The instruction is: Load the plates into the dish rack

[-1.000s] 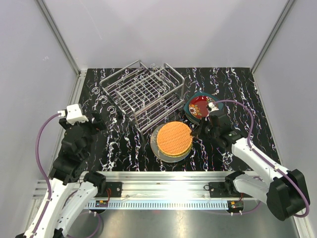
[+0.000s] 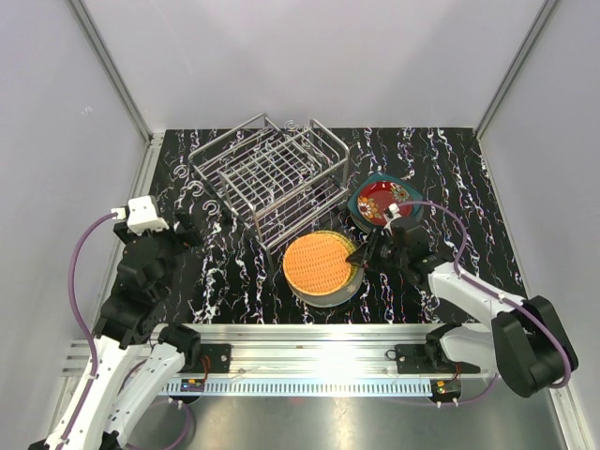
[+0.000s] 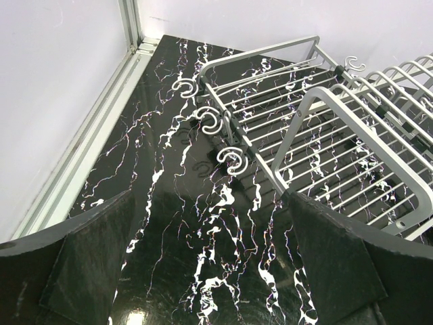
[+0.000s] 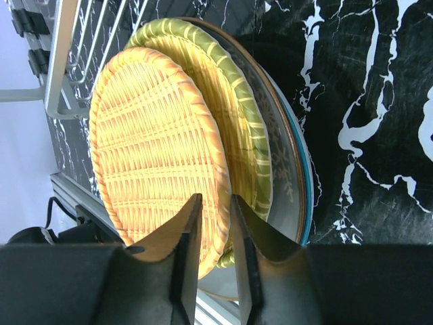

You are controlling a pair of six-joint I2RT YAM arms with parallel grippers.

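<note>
An orange woven plate [image 2: 317,263] lies over a green-rimmed yellow plate [image 4: 259,160], shifted to the left of it. Beneath them is a grey plate [image 2: 328,298], with a blue rim showing lower still in the right wrist view. My right gripper is part open, its fingers on either side of the orange plate's near rim; whether both touch it is unclear. The silver dish rack [image 2: 272,178] stands empty behind the plates. My left gripper is open and empty, over bare counter left of the rack.
A red flowered dish [image 2: 383,201] sits on a teal dish [image 2: 413,185] right of the rack, close behind my right gripper. Metal hooks [image 3: 233,161] stick out from the rack's side. Bare counter [image 2: 459,187] lies at the far right.
The orange plate has slid left, uncovering more of the yellow plate's right edge. My right gripper has moved left with it. The left arm has stayed still.
</note>
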